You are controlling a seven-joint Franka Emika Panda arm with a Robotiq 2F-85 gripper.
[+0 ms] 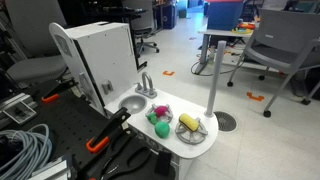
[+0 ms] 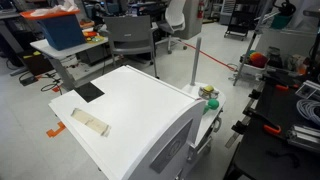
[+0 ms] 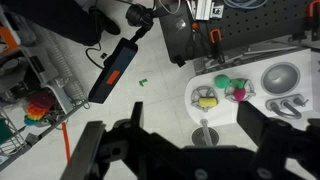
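Observation:
My gripper is open in the wrist view, its dark fingers spread wide at the lower left and right with nothing held between them. Beyond them, some way off, lies a white toy sink counter [image 3: 200,112]. On it are a yellow block [image 3: 208,102], a pink item [image 3: 240,94] and green items [image 3: 223,82]. The yellow block rests on a round burner-like grate [image 1: 190,131] in exterior view 1. Close by are the pink item [image 1: 162,111] and a green round item [image 1: 162,130]. I cannot make out the gripper in either exterior view.
Beside the items are a small basin [image 1: 132,103] and a faucet [image 1: 146,84]. An upright post [image 1: 216,80] rises from the counter, and a tall white cabinet [image 1: 105,60] stands at its end. The black table [image 1: 70,125] carries clamps and cables [image 1: 25,155].

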